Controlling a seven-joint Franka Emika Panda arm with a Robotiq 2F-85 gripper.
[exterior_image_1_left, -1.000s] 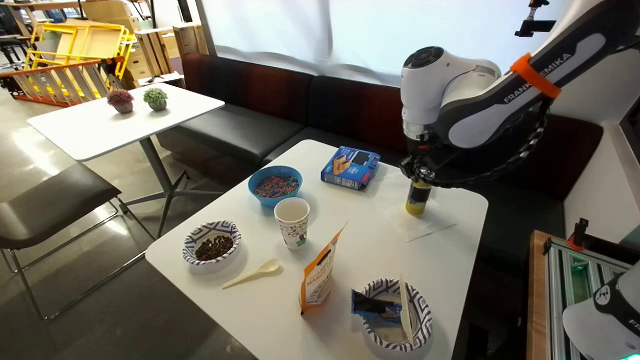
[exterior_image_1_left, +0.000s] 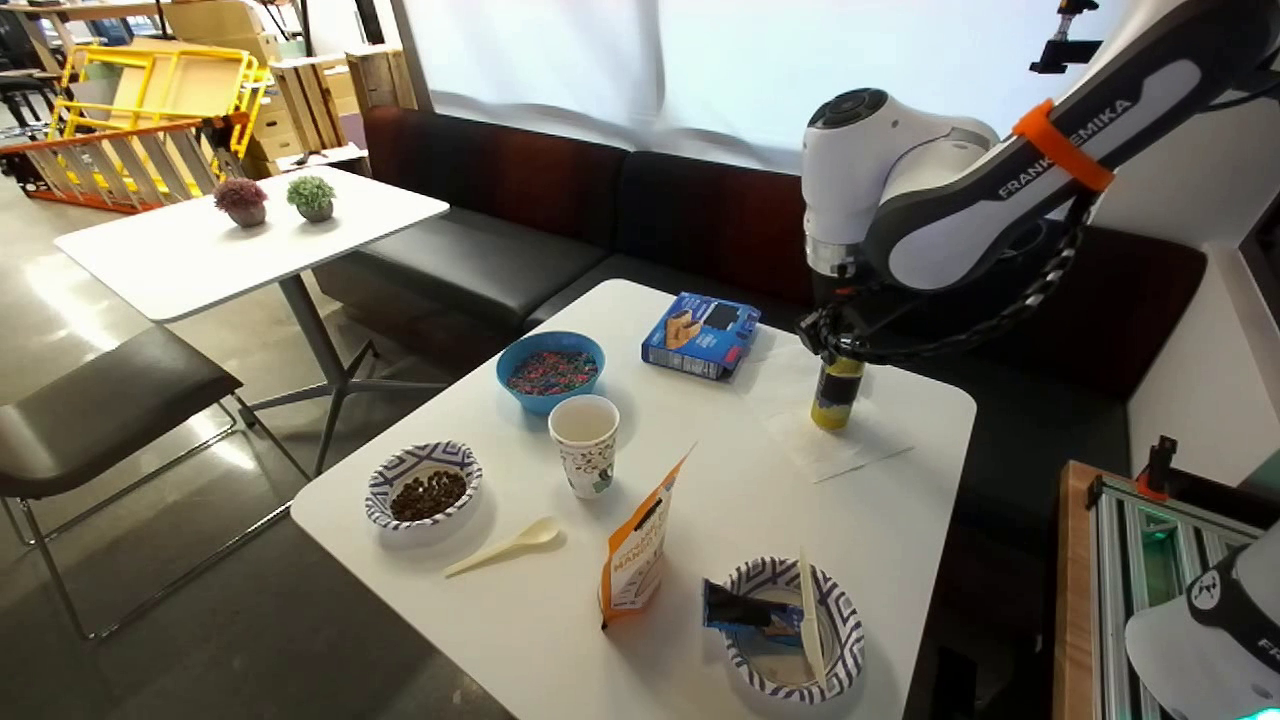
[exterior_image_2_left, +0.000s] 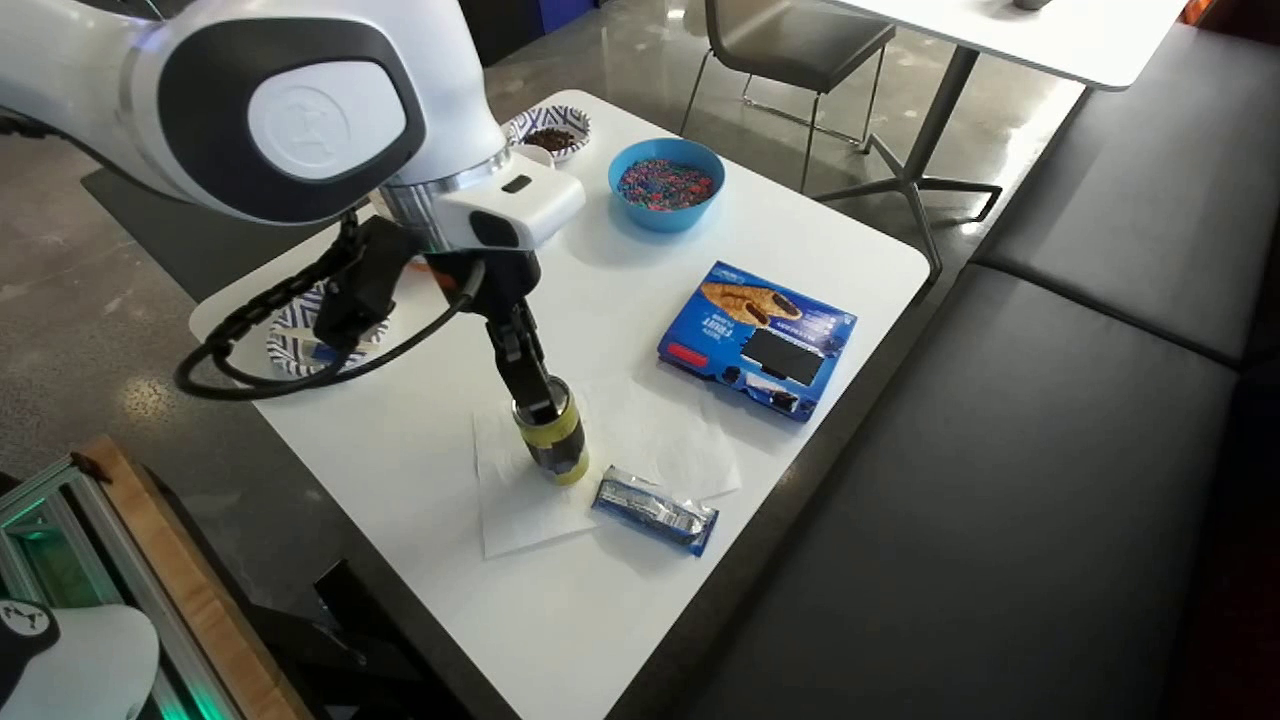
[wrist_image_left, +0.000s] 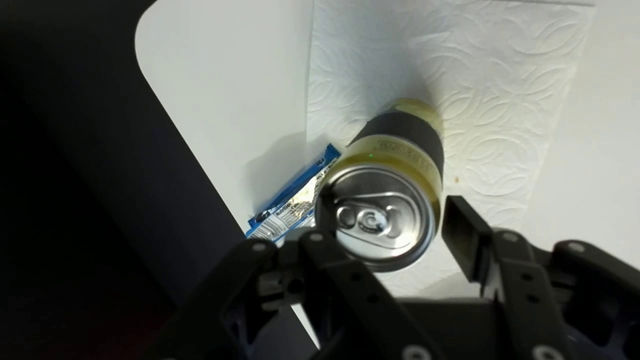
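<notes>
A yellow can with a dark band (wrist_image_left: 384, 144) stands upright on a white napkin (wrist_image_left: 498, 108), its silver lid facing the wrist camera. My gripper is around the can's top, fingers parted. In the wrist view one finger overlaps the lid's left edge, while a gap shows between the lid and the right finger. Whether the left finger touches the can I cannot tell. Exterior view 2 has the fingers (exterior_image_2_left: 523, 360) coming down at the can's upper rim, with the can (exterior_image_2_left: 559, 446) resting on the table.
A blue-and-silver wrapped bar (exterior_image_2_left: 656, 510) lies close to the can. Farther off are a blue box (exterior_image_2_left: 758, 340), a blue bowl (exterior_image_1_left: 552, 372), a paper cup (exterior_image_1_left: 585, 444), an orange pouch (exterior_image_1_left: 636, 558) and patterned bowls (exterior_image_1_left: 423, 486). Bare tabletop (exterior_image_2_left: 576, 624) lies toward the near corner.
The arm and gripper have risen very slightly over the can. The can stays in the same spot, and the other table items have not moved.
</notes>
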